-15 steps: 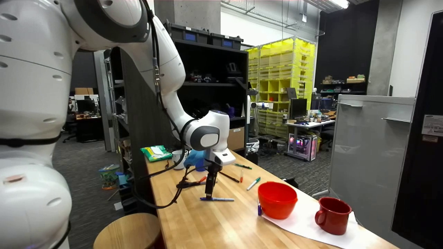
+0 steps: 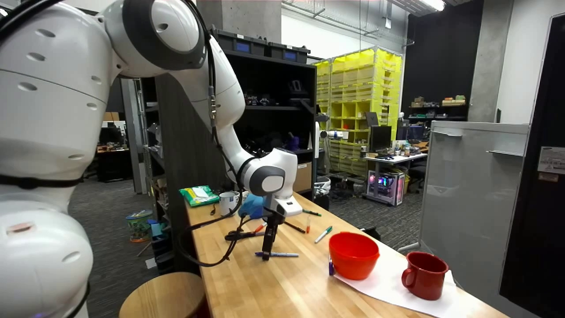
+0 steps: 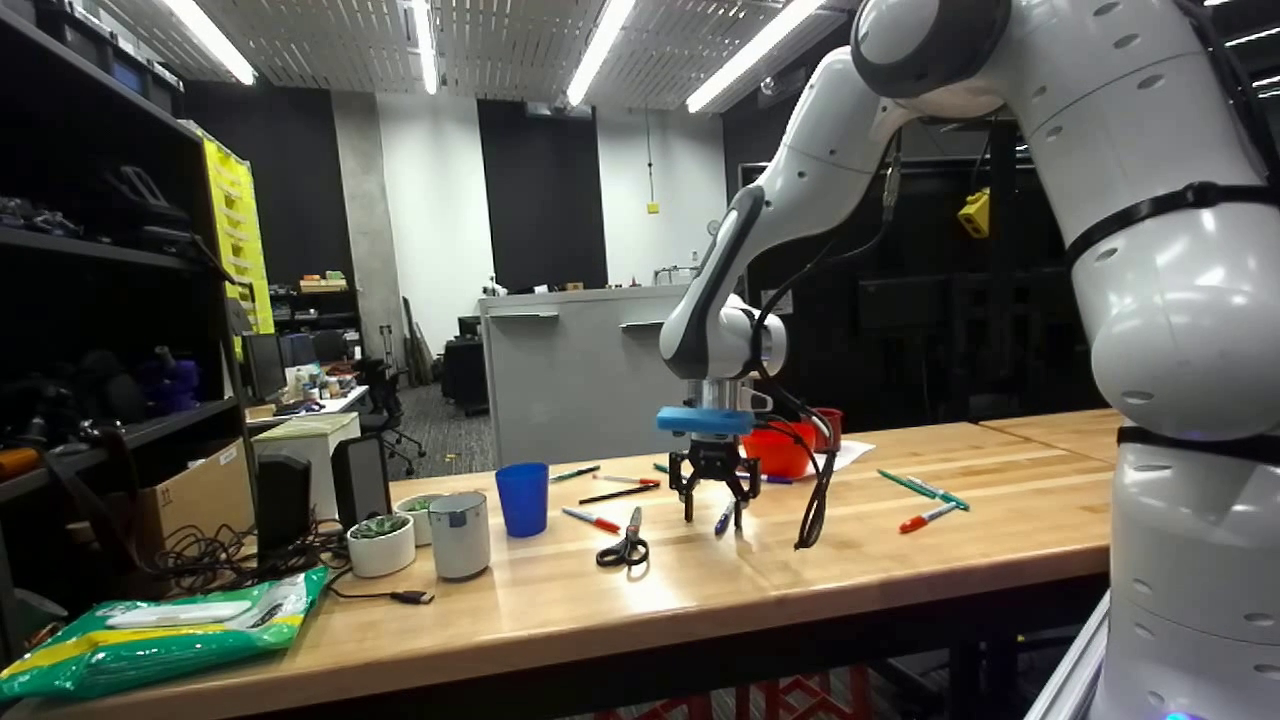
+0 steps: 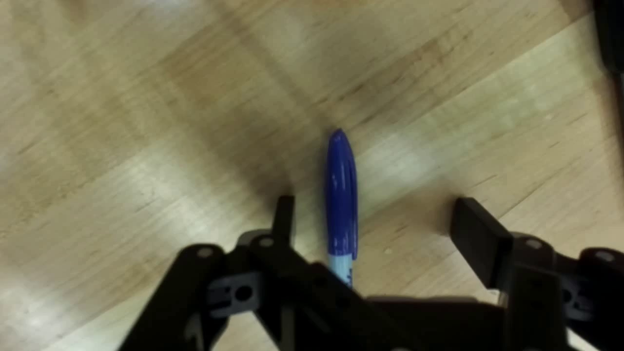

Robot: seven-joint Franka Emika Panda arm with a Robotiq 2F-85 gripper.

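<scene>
A blue-capped marker [image 4: 341, 199] with a pale barrel lies flat on the table, its cap between the two spread fingers of my gripper in the wrist view. Bare wood shows on both sides of the cap, so neither finger touches it there; the barrel's far end is hidden behind the gripper. From exterior view 1, the gripper [image 2: 267, 256] points straight down low over the same marker [image 2: 286, 255]. In exterior view 2 the fingers [image 3: 738, 514] reach close to the tabletop, the marker [image 3: 725, 516] showing between them.
A red bowl [image 2: 353, 255] and a red mug [image 2: 425, 275] stand on white paper. Scissors [image 3: 625, 546], a blue cup [image 3: 522, 498], a grey mug [image 3: 459, 535] and several markers lie or stand around. The front middle of the table [image 2: 265, 291] is clear.
The arm has come down slightly and shifted a little to the right in exterior view 1, bringing the fingertips closer to the table. The marker lies where it was.
</scene>
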